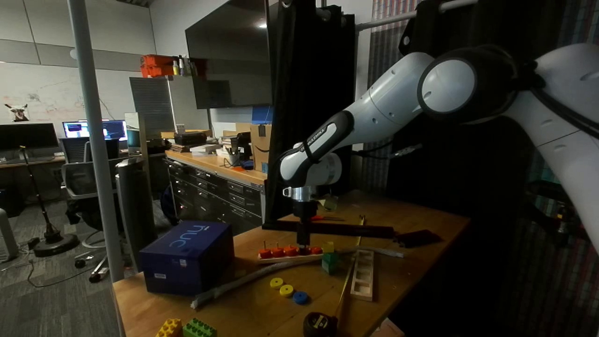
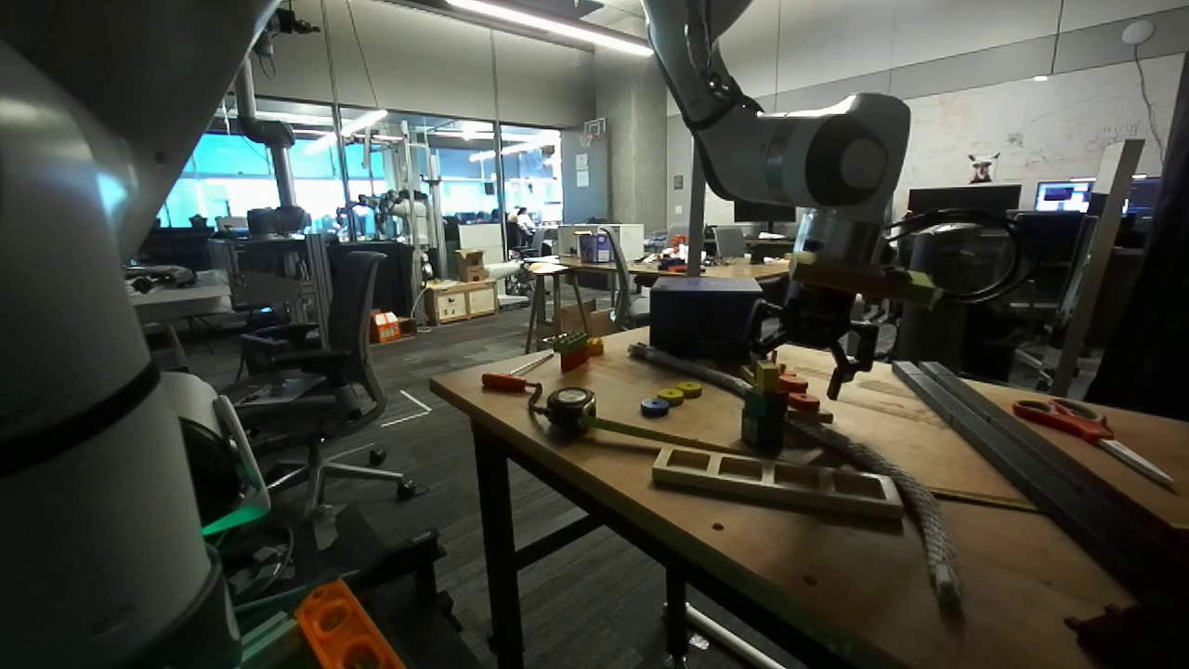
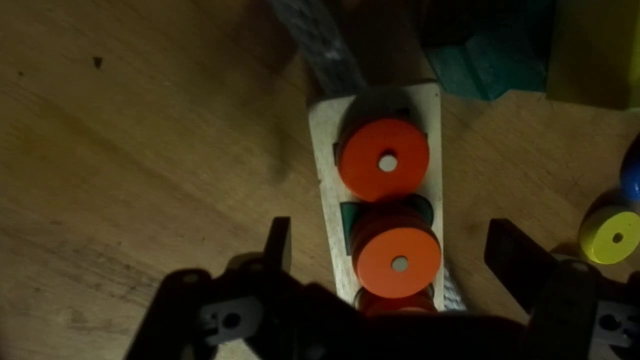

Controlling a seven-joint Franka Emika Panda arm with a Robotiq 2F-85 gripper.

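Observation:
In the wrist view my gripper is open, its two dark fingers on either side of a pale wooden peg board. Between and beyond them, orange-red discs sit on pegs: a lone-looking red disc near the board's end and an orange disc closer in, a peg tip showing through each. More red discs line the board toward its other end in exterior view 1. Nothing is visibly held. The dark gripper body hides the nearer part of the board in the wrist view.
Green and yellow blocks stand close to the board's end. Loose yellow and blue discs lie in front. A grey braided rope, an open wooden frame, a tape measure and a blue box surround the area.

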